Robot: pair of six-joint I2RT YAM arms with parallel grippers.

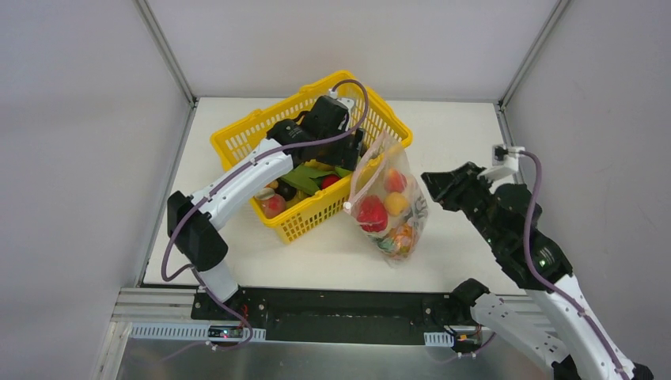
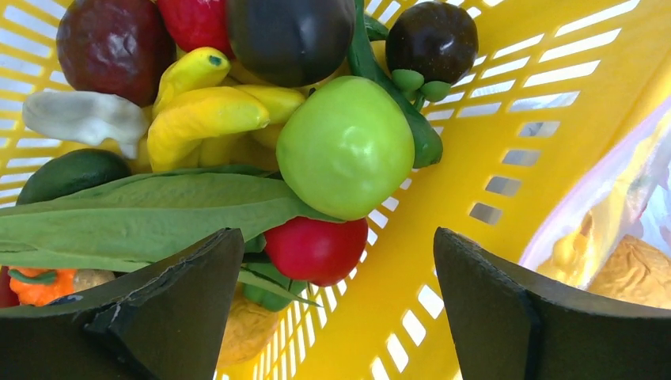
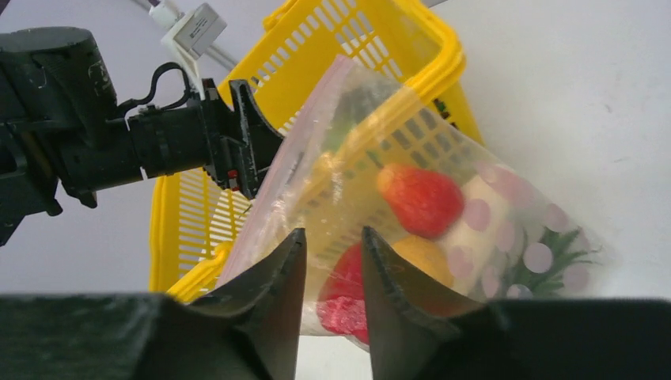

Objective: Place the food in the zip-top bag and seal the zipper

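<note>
The clear zip top bag [image 1: 389,210] leans toward the basket, its pink-edged mouth resting at the basket's front right rim. Inside it are a red pepper [image 1: 372,214], a yellow-orange fruit [image 1: 396,203] and a red-orange fruit [image 1: 395,180]. Over the basket, beside the bag's mouth, hangs my left gripper [image 1: 356,152]; its fingers [image 2: 170,305] are wide apart and hold nothing. To the right of the bag, my right gripper [image 1: 427,187] faces it without holding it. Its fingers [image 3: 273,289] are parted, with the bag seen beyond the gap.
The yellow basket [image 1: 316,220] still holds a green apple [image 2: 346,148], a red tomato [image 2: 316,249], corn-like green leaves [image 2: 150,212], yellow bananas [image 2: 207,115] and several other foods. Bare white table [image 1: 463,245] lies in front of and to the right of the bag.
</note>
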